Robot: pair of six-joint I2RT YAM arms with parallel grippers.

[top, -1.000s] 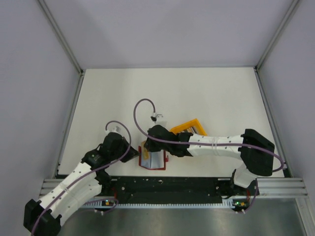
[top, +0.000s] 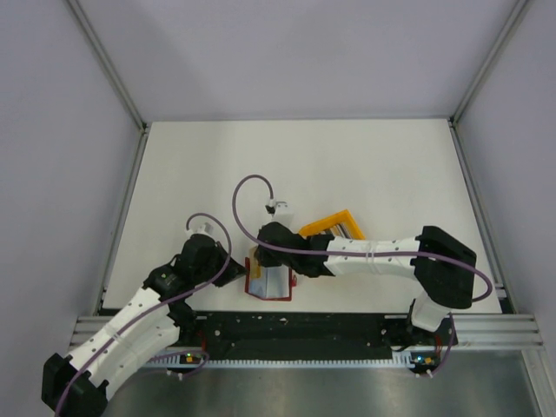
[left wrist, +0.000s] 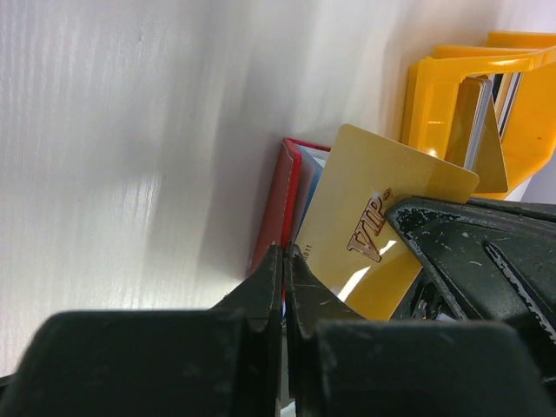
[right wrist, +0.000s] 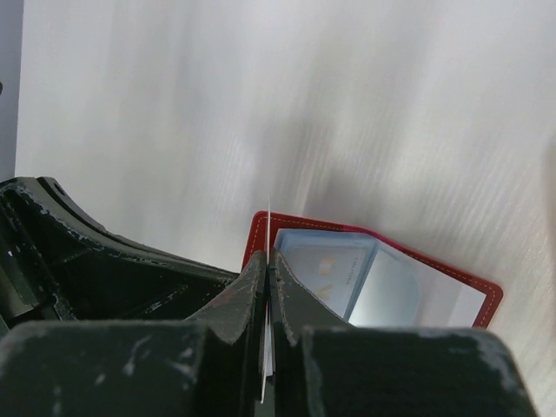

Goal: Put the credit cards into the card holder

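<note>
The open card holder [top: 278, 295], red-edged with pale clear pockets, lies near the table's front edge. My left gripper is shut at its left side, its tips meeting the red cover edge [left wrist: 276, 208], which appears pinched between them. A gold card [left wrist: 365, 221] marked VIP stands tilted over the holder, held by my right gripper [top: 259, 255]. Seen edge-on in the right wrist view, that card is a thin line between the shut fingers. The card's lower edge is behind the left fingers, so I cannot tell whether it sits inside a pocket.
An orange holder [top: 351, 226] with several cards in its slots stands just behind the right arm. The two grippers are close together over the card holder. Behind them, the white table [top: 287, 148] is clear.
My right arm has shifted slightly, its elbow a little left in the top view. The left arm and the holder have not visibly moved.
</note>
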